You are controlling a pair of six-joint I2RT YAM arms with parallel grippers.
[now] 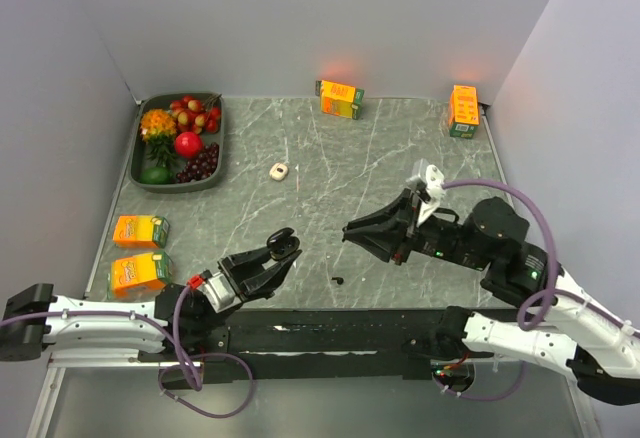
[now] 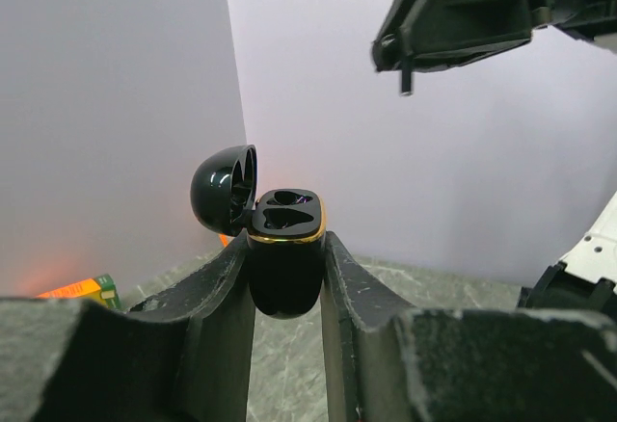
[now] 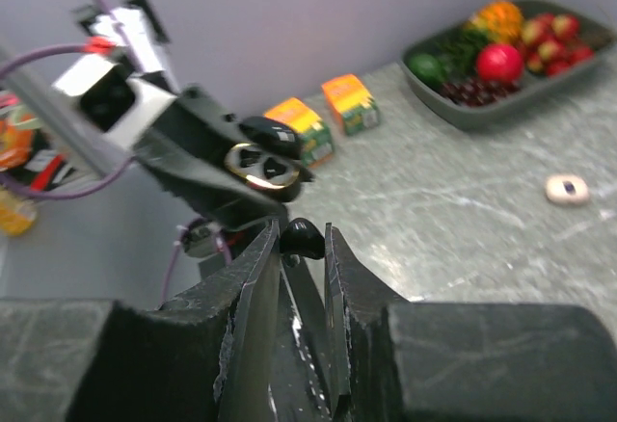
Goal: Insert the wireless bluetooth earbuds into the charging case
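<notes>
My left gripper (image 1: 285,256) holds the open black charging case (image 2: 286,258), upright with lid raised and two wells visible, in its shut fingers. My right gripper (image 1: 348,234) is shut on a small black earbud, to the right of the case and higher in the left wrist view. A second small dark earbud (image 1: 338,280) lies on the marble table (image 1: 250,218) near its front edge, between the grippers.
A fruit tray (image 1: 175,183) sits back left, with a small white object (image 1: 279,171) to its right. Orange cartons (image 1: 142,231) stand at the left, back middle and back right. The central table is mostly clear.
</notes>
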